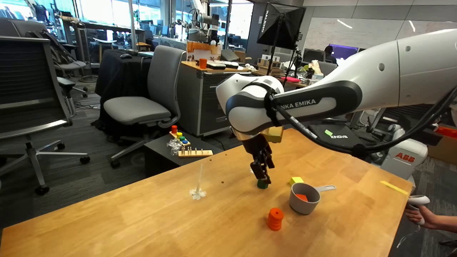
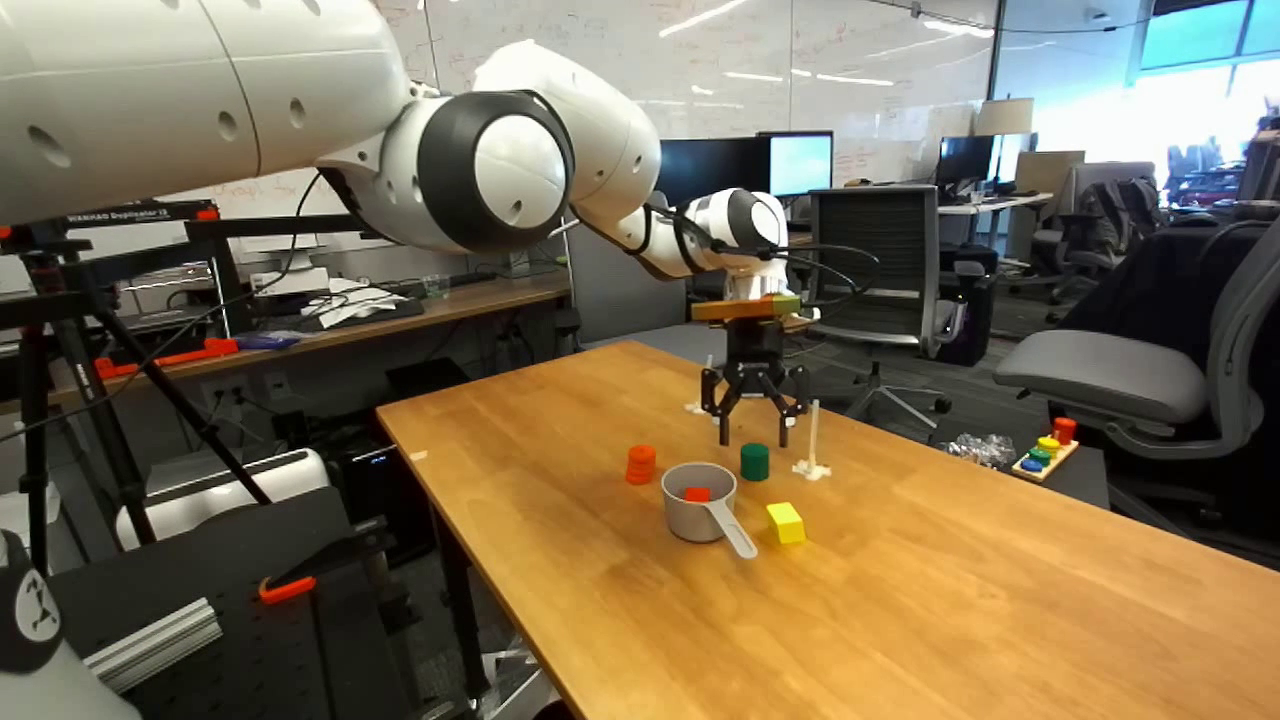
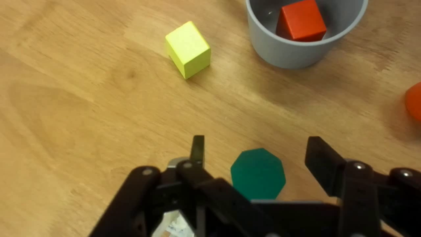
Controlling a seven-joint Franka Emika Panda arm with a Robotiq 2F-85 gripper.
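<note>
My gripper stands open, its two black fingers spread apart with nothing held between them. Under the gap is a dark green block (image 3: 258, 173), eight-sided from above. In exterior view 2 the fingertips hang just above the top of this green block (image 2: 755, 463), one to each side. From exterior view 1, a finger covers part of the green block (image 1: 262, 185). A grey pot (image 2: 699, 518) with a handle holds a red block (image 3: 303, 20). A yellow block (image 3: 189, 49) sits on the table beside the pot.
An orange stack of discs (image 1: 275, 218) stands near the pot. Upright on the table is a thin pale peg (image 1: 199, 182) on a taped base; another peg (image 2: 813, 444) rises close to the gripper. The front left of the table (image 1: 120, 222) is bare.
</note>
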